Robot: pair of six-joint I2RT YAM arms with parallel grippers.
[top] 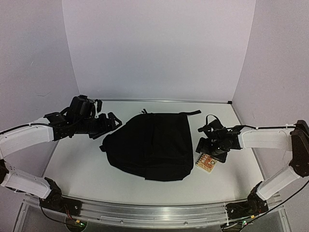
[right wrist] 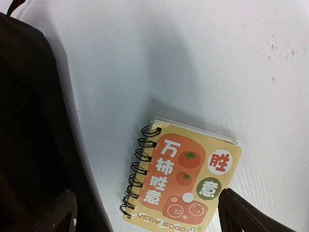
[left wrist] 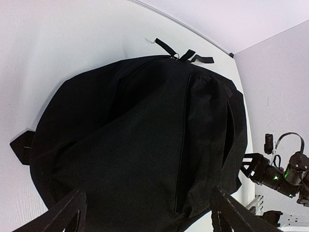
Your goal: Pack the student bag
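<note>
A black fabric bag [top: 154, 145] lies flat in the middle of the table, straps at its far edge. To its right is a spiral notebook [top: 206, 163] with an orange and cream cover. The right wrist view shows the notebook [right wrist: 181, 176] lying face up, its rings toward the bag. My right gripper [top: 209, 151] is over it with fingers wide open; the right-hand finger [right wrist: 231, 212] overlaps the notebook's edge, and whether it touches cannot be told. Beyond the bag's left side, my left gripper [top: 106, 126] hangs open and empty. The bag's opening is not clearly visible.
Bare white table [top: 227, 179] surrounds the bag, with free room in front and at the right. A metal rail [top: 154, 208] runs along the front edge. Grey walls close off the back and both sides.
</note>
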